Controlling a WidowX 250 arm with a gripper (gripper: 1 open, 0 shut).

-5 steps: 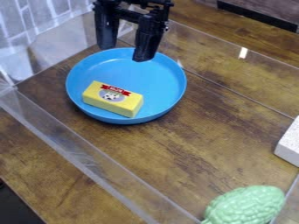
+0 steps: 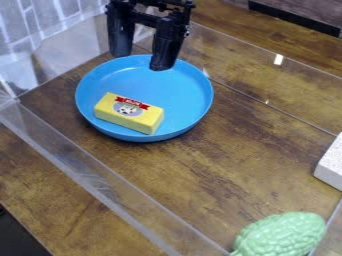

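A black two-fingered gripper (image 2: 142, 48) hangs over the back rim of a round blue plate (image 2: 181, 106), its fingers spread apart with nothing visible between them. A yellow box with a red label (image 2: 128, 114) lies in the front left part of the plate, apart from the gripper.
A green brain-like object (image 2: 278, 237) lies at the bottom right. A white block (image 2: 330, 160) is at the right edge. Clear plastic walls run along the left and around the wooden surface (image 2: 247, 150), which is mostly bare in the middle.
The gripper has shifted very slightly and stays open above the back of the plate. The plate and box have not moved.
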